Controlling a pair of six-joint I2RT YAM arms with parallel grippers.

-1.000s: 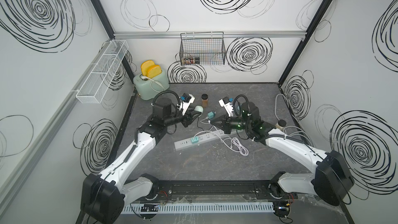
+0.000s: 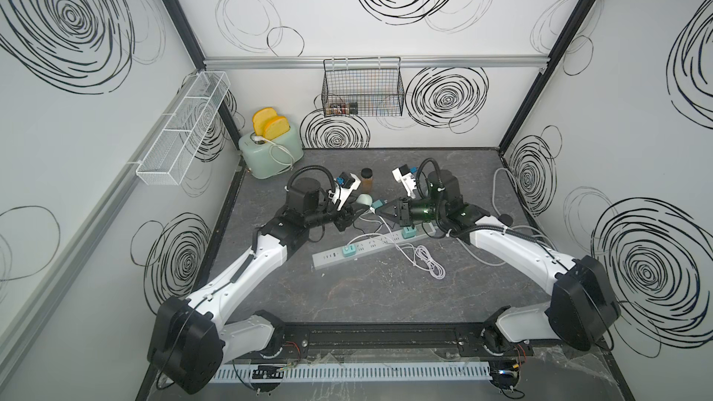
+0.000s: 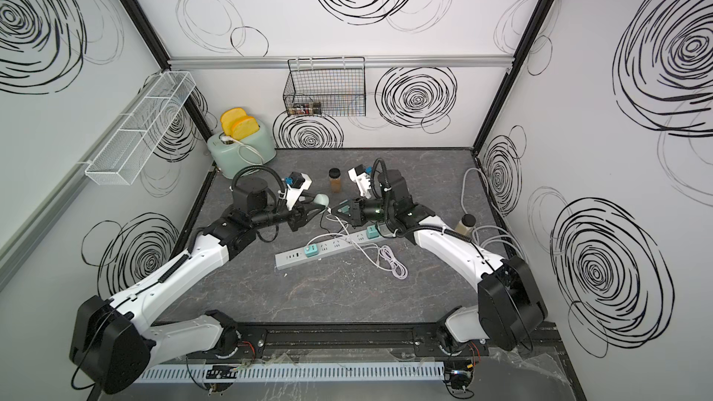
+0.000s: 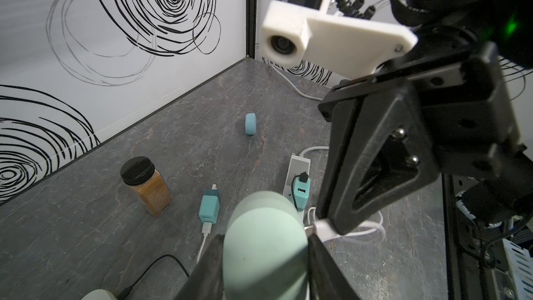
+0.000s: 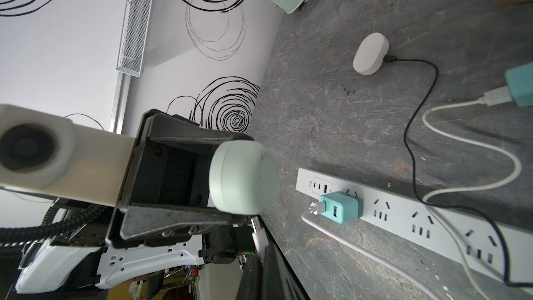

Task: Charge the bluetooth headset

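Note:
The mint-green headset case [image 4: 266, 250] is held up over the table, with my left gripper [image 2: 356, 206] shut on it. My right gripper is shut on the white plug [image 5: 257, 234] of a charging cable, whose metal tip sticks out from the fingers. In the right wrist view the plug sits just below the case's lower edge, pointing up toward it; whether they touch is hard to tell. The left wrist view shows the right fingers [image 4: 361, 172] to the right of the case. The case's charging port is hidden from me.
Below lies a white power strip [image 5: 388, 211] carrying two teal adapters, with coiled cable [image 2: 427, 258] on the table in front of it. Another teal adapter [image 4: 210, 207], a brown jar [image 4: 146, 183] and a white oval device [image 5: 371, 54] rest behind it. The front table area is clear.
My left gripper has carried the case a little to the right. The right gripper has shifted slightly up in the view, and the gap between the two has narrowed.

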